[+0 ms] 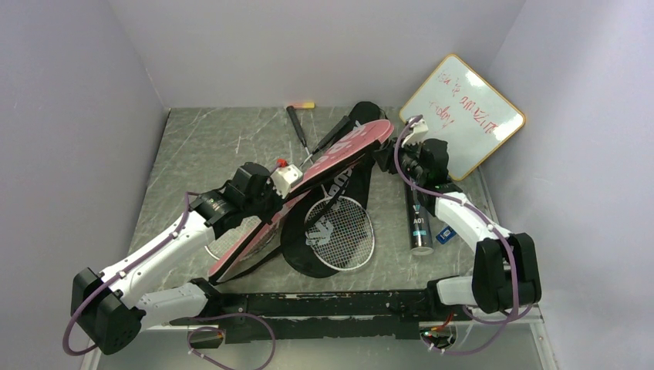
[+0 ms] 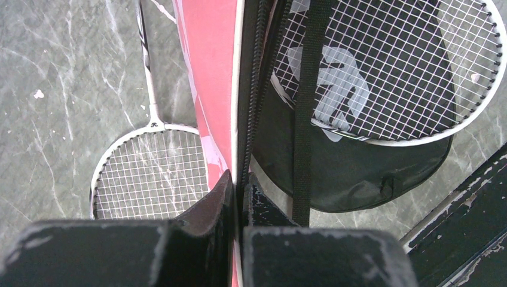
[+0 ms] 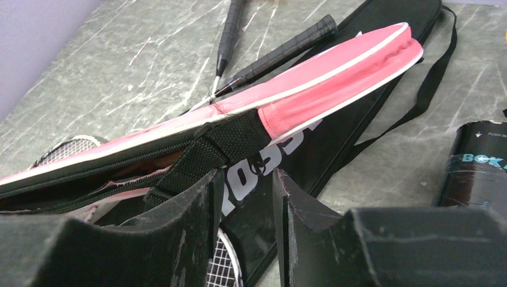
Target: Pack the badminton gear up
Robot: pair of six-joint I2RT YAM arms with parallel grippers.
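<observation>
A long pink-and-black racket bag (image 1: pixel 339 155) hangs aslant over the other gear, its zip partly open in the right wrist view. My left gripper is shut on the bag's edge near its white piping. At the bag's raised far end, my right gripper has its fingers apart, close to a black strap tab (image 3: pixel 239 137) on the bag; nothing shows gripped between them. Beneath lies a flat black racket cover (image 1: pixel 307 264) with one racket (image 1: pixel 343 235) on it. Another racket (image 2: pixel 149 176) lies on the floor, partly under the pink bag.
A black shuttlecock tube (image 1: pixel 419 231) stands or lies at the right, a small blue box (image 1: pixel 446 234) beside it. The whiteboard (image 1: pixel 463 116) leans at the back right. Floor at the back left is clear.
</observation>
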